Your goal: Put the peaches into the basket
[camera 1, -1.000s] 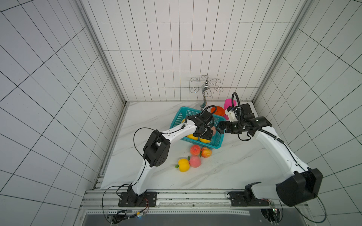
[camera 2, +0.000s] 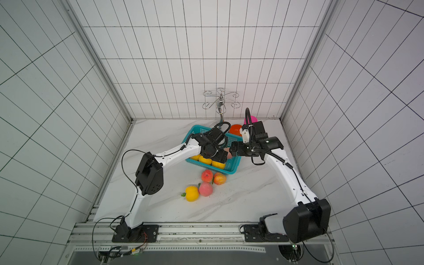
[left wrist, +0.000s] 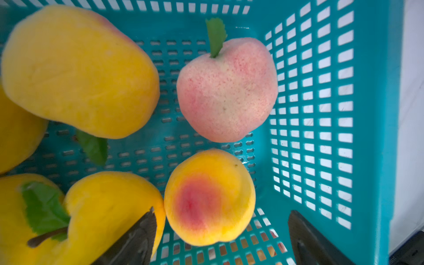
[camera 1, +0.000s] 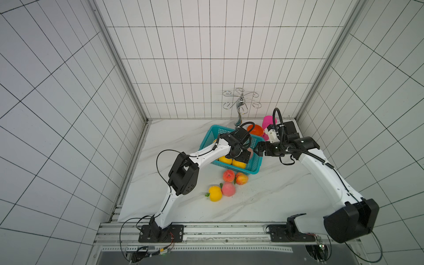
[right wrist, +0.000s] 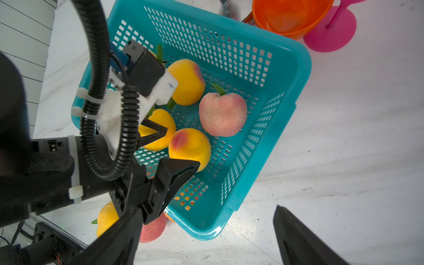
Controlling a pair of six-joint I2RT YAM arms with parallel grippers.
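In the right wrist view, the teal basket (right wrist: 265, 145) holds several yellow fruits, a pink peach (right wrist: 223, 114) and a yellow peach with a red blush (right wrist: 190, 148). My left gripper hangs over the basket, its fingers apart; the blushed peach lies loose below and between them. Beside the basket's right end, my right gripper stands open above the rim and table, holding nothing. On the table in front of the basket lie a red peach (camera 1: 228, 175), an orange-yellow one (camera 1: 241, 178), a pink one (camera 1: 228, 189) and a yellow fruit (camera 1: 215, 193).
Behind the basket are an orange bowl (right wrist: 291, 15), a pink utensil (right wrist: 331, 31) and a metal stand (camera 1: 240, 108) with curled arms. Both grippers are close together over the basket's right half. The left and front right of the table are clear.
The left arm has shifted only slightly over the basket. The right arm barely moves. The fruits on the table stay put.
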